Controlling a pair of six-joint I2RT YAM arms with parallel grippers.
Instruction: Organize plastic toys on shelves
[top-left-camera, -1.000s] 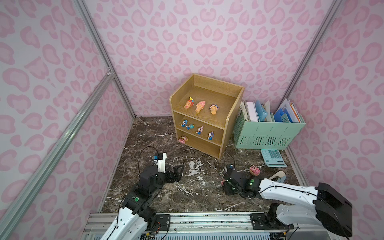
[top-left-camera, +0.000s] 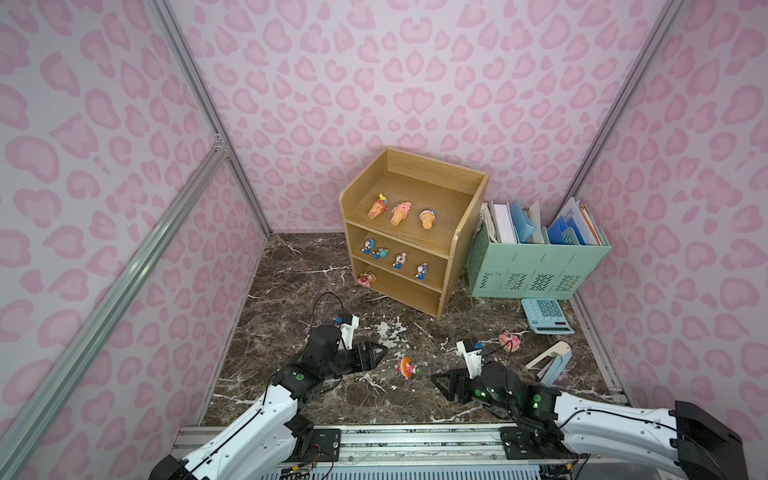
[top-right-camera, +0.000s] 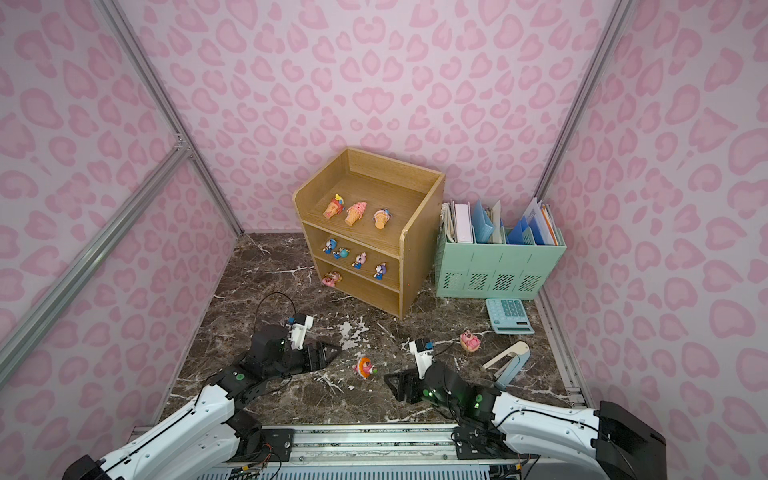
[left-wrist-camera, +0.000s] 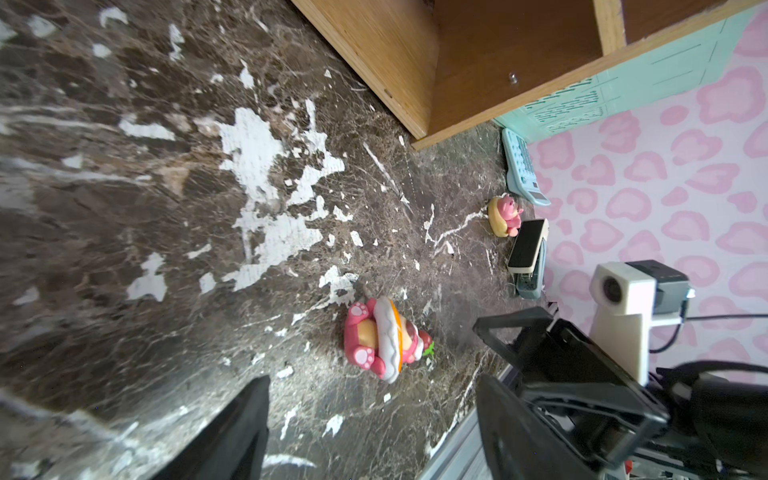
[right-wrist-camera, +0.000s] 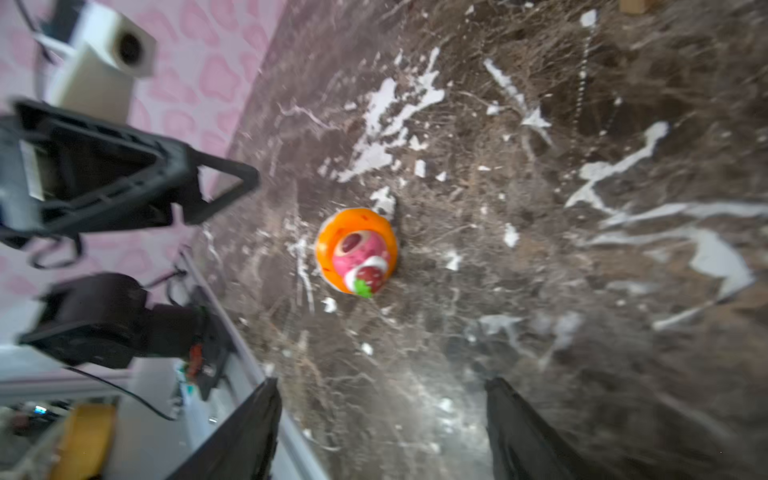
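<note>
A pink bear toy with an orange-and-white ring (top-left-camera: 406, 367) lies alone on the dark marble table, between my two grippers. Its strawberry top points toward the right arm in the left wrist view. My left gripper is left of it, fingers apart and empty. To the toy's right, my right gripper stands open with nothing between its fingers. A second pink toy (top-left-camera: 509, 341) sits farther right, behind the right arm. On the wooden shelf (top-left-camera: 456, 240), cone-shaped toys (top-left-camera: 401, 212) lie on top, several small blue figures (top-left-camera: 400, 260) stand in the middle, and pink toys (top-left-camera: 365, 279) are bottom left.
A green file box (top-left-camera: 537, 270) stands right of the shelf, with a calculator (top-left-camera: 547, 315) before it and a stapler (top-left-camera: 551, 361) nearer the front. Table left of the shelf is clear. The bottom shelf's right part is bare.
The right arm has left the ringed toy uncovered at the table's middle. The left gripper has moved right and slightly forward, toward the toy.
</note>
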